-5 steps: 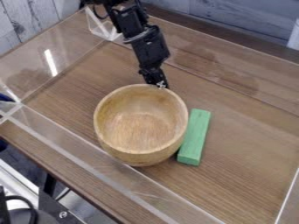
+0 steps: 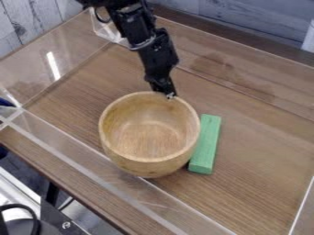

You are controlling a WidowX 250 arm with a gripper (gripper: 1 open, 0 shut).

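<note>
My gripper [image 2: 167,92] reaches down from the top of the camera view on the black arm, its tip at the back right rim of a large light wooden bowl [image 2: 149,154]. It looks shut; anything between its fingers is too small to make out. A green block [image 2: 205,144] lies flat along the bowl's right side.
The wooden table [image 2: 245,92] has free room to the left, behind and right of the bowl. Black cables lie off the table at the lower left.
The gripper and arm have shifted slightly, the tip staying by the bowl's back rim. The bowl and green block show little or no movement.
</note>
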